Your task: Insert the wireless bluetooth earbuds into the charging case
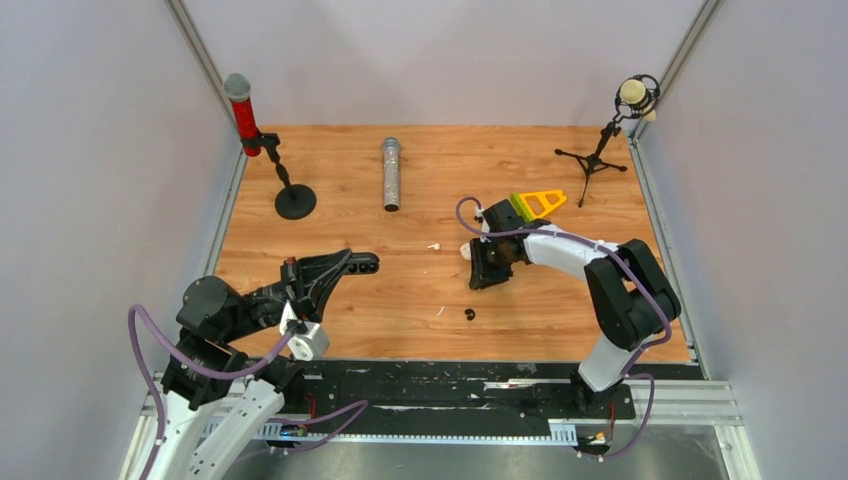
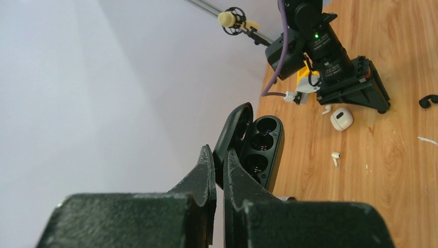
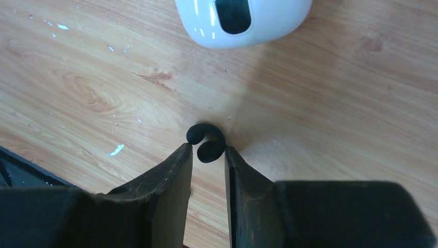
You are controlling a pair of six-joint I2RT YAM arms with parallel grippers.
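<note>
My left gripper is shut at the lower left, with the black charging case (image 1: 362, 263) at its tips, its lid up and round wells showing (image 2: 263, 142). My right gripper points down at a black earbud (image 3: 209, 151) on the table, fingertips part open at its near side; whether they touch it I cannot tell. A second black earbud (image 1: 470, 314) lies nearer the front edge. A white case (image 3: 243, 18) lies just beyond the right gripper.
A silver microphone (image 1: 391, 175), a red microphone on a stand (image 1: 244, 120), a yellow object (image 1: 547, 203) and a tripod microphone (image 1: 630, 95) stand or lie behind. A white earbud (image 2: 335, 157) lies mid-table. The front middle is fairly clear.
</note>
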